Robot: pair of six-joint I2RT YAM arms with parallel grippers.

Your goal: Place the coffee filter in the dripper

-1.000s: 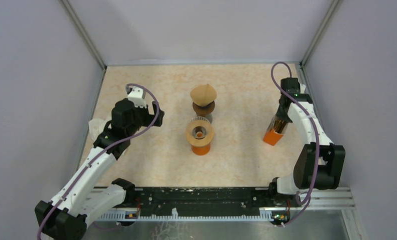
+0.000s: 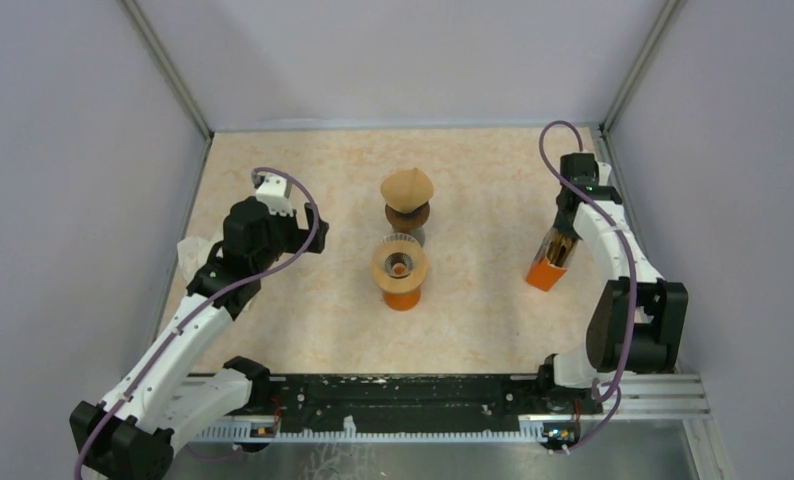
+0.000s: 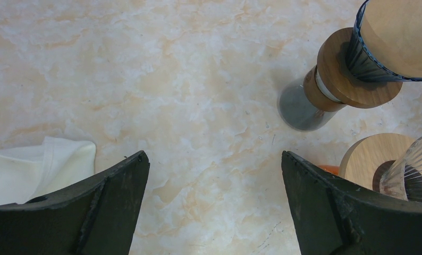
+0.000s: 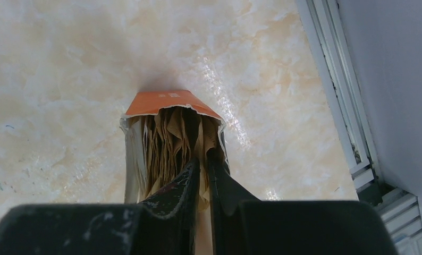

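Note:
Brown paper coffee filters stand upright, packed in an open orange-and-white box at the right of the table. My right gripper points into this box, its fingers close together. A thin strip of brown filter shows between them; whether they pinch it cannot be told. A clear ribbed dripper with a wooden collar stands mid-table on an orange base, no paper inside. Behind it, a dark blue dripper on a glass carafe holds a brown filter. My left gripper is open and empty, left of both drippers.
A white cloth lies at the left, beside the left arm. The right wall and its metal rail run close to the filter box. Between the drippers and the box, the table is clear.
My right arm has shifted very slightly towards the back at the filter box. The left arm, both drippers and the box have stayed where they were.

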